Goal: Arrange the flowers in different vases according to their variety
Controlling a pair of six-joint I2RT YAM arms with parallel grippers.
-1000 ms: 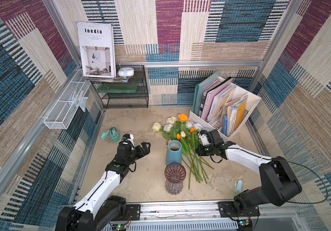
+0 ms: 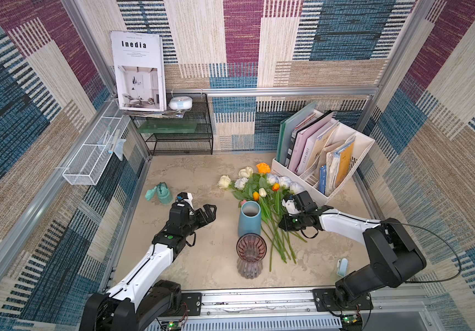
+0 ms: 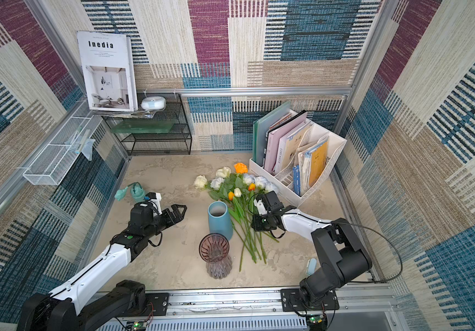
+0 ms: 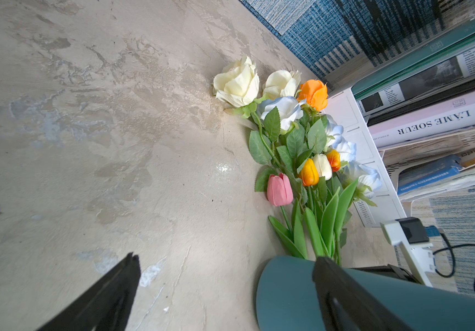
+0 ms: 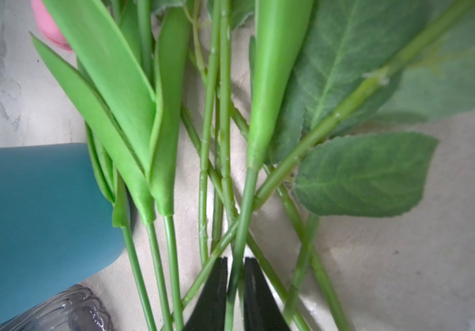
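Note:
A pile of roses and tulips with long stems (image 2: pixel 276 231) lies right of a blue vase (image 2: pixel 249 223); heads are white (image 4: pixel 236 82), pale blue, orange and pink (image 4: pixel 279 188). A ribbed purple glass vase (image 2: pixel 251 259) stands in front of the blue one. My left gripper (image 2: pixel 207 212) hangs open over bare table left of the vases, nothing between its fingers. My right gripper is down among the stems, shut, with a green stem at its fingertips; whether that stem is gripped is unclear.
A white file holder (image 2: pixel 328 190) with books stands at back right, a black wire rack (image 2: pixel 182 143) at back left. A teal object (image 2: pixel 164 193) lies at the left, a small pale item (image 2: pixel 342 266) at front right. The left table is mostly clear.
The right arm has moved slightly toward the front left, lower among the stems, and the stem ends have shifted slightly. The left arm is still.

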